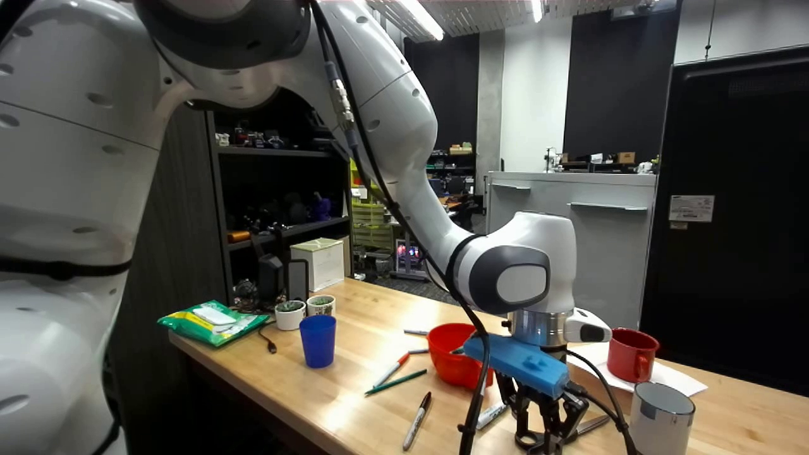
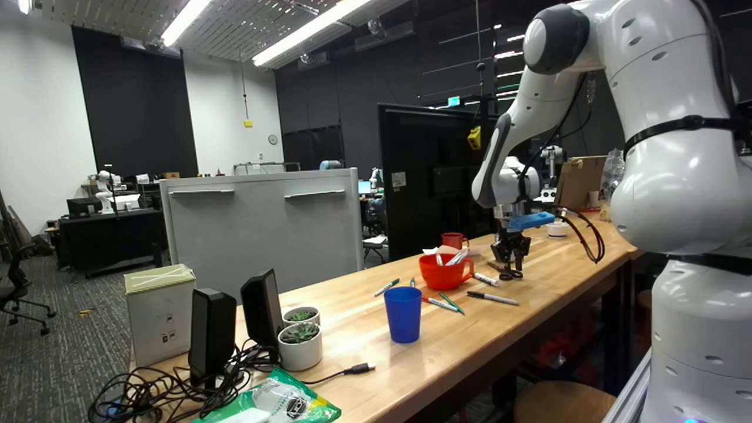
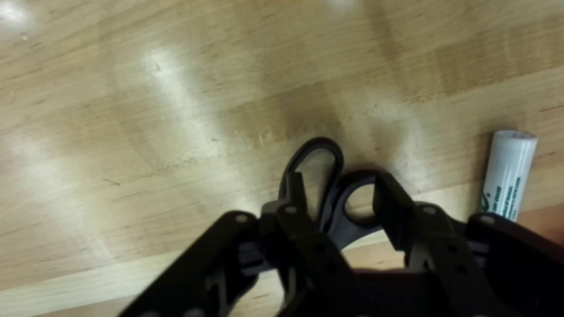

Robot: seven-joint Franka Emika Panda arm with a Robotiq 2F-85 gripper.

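Black-handled scissors (image 3: pixel 349 230) lie on the wooden table, their two loops facing up the wrist view. My gripper reaches down over the handles, its fingers apart, one at the outer side of each loop region. Part of the right loop shows between the fingertips; whether they touch it I cannot tell. The blades are mostly hidden behind the gripper. From the side, in exterior view 1, the gripper (image 1: pixel 541 436) stands low at the table, with the scissors around its fingertips.
A white marker (image 3: pixel 508 177) lies right of the gripper in the wrist view. Close by stand a red bowl (image 1: pixel 452 368), a red mug (image 1: pixel 631 355) and a grey-white cup (image 1: pixel 661 424). Loose pens and a blue cup (image 1: pixel 318 342) are farther left. Upper-left wrist-view tabletop is bare.
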